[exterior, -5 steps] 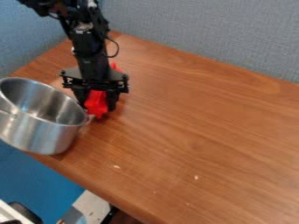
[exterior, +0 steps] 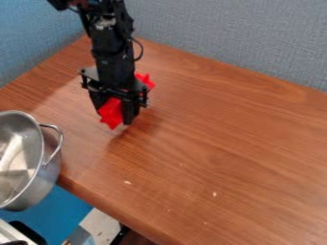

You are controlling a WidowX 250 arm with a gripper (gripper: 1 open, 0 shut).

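Observation:
The black gripper (exterior: 120,110) hangs from the top left over the wooden table, shut on a red object (exterior: 111,113) that shows below and to the right of its fingers, partly hidden by them; its exact shape is unclear. A steel pot (exterior: 44,172) with a side handle and a white item inside is at the left edge, left of and below the gripper.
The wooden table (exterior: 230,153) is clear across the middle and right. Grey-blue padded walls stand behind. A blue surface and some white and dark items show at the lower left, beyond the table edge.
The gripper, with the red object, has shifted slightly right and tilted a little. The steel pot has moved left and down compared with a second ago.

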